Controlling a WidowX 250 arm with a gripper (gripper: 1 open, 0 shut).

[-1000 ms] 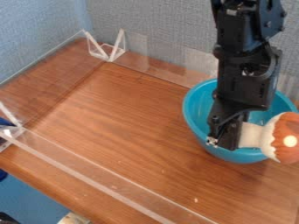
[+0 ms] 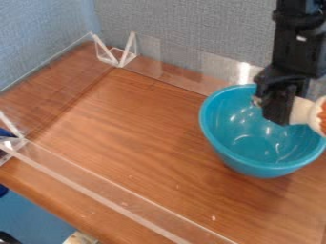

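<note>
A teal bowl (image 2: 242, 143) stands on the wooden table at the right. The black gripper (image 2: 283, 103) hangs over the bowl's right part, shut on a pale object with an orange-and-white end (image 2: 310, 114) at the right edge of the view. What that object is cannot be made out fully, as it is partly out of frame.
The wooden table (image 2: 128, 143) is clear left of the bowl, behind low transparent panels with white corner brackets (image 2: 114, 52). A grey textured wall (image 2: 178, 24) rises at the back. Dark items lie at the lower left edge.
The gripper has moved up and back, away from the camera, carrying the pale orange-ended object toward the right rear of the bowl, uncovering more of the bowl.
</note>
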